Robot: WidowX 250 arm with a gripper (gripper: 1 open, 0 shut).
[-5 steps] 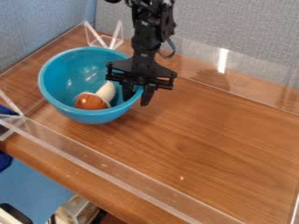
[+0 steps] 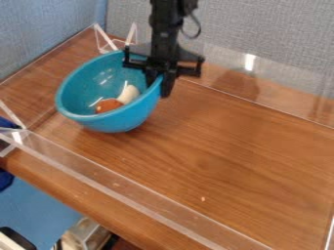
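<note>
A turquoise bowl (image 2: 89,116) is at the back left of the wooden table, holding an orange-brown round item (image 2: 107,105) and a pale white item (image 2: 128,94). My black gripper (image 2: 159,70) is over the bowl's right back rim, fingers pointing down at it; they are closed on the rim.
The wooden tabletop (image 2: 222,166) is clear to the right and front. A transparent edge strip runs along the table's front and back. Grey padded walls stand behind. A blue object lies at the far left.
The gripper and the bowl with its contents have moved up and slightly right over the last second.
</note>
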